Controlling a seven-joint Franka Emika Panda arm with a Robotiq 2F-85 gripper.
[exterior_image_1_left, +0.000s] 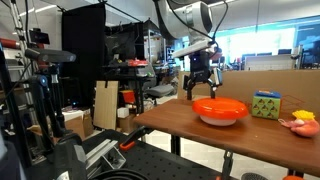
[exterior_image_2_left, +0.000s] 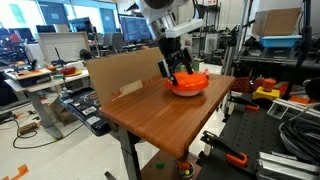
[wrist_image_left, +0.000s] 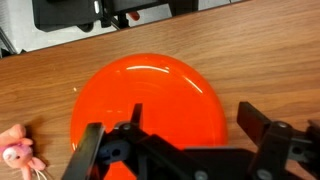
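An orange lid (exterior_image_1_left: 221, 105) rests on a pale bowl (exterior_image_1_left: 222, 121) on the wooden table. Seen from above in the wrist view, the round lid (wrist_image_left: 140, 95) fills the middle of the picture. My gripper is open above it, its two dark fingers set wide apart with nothing held between them. In exterior view 1 the gripper (exterior_image_1_left: 201, 87) hangs over the lid's far left side. Exterior view 2 also has the lid (exterior_image_2_left: 188, 84) below the gripper. Whether the fingertips touch the lid cannot be told.
A green and yellow box (exterior_image_1_left: 266, 105) stands at the back of the table (exterior_image_1_left: 180, 120). Right of the bowl lies a pink toy (exterior_image_1_left: 301, 123). The table's near end (exterior_image_2_left: 150, 122) is bare in exterior view 2.
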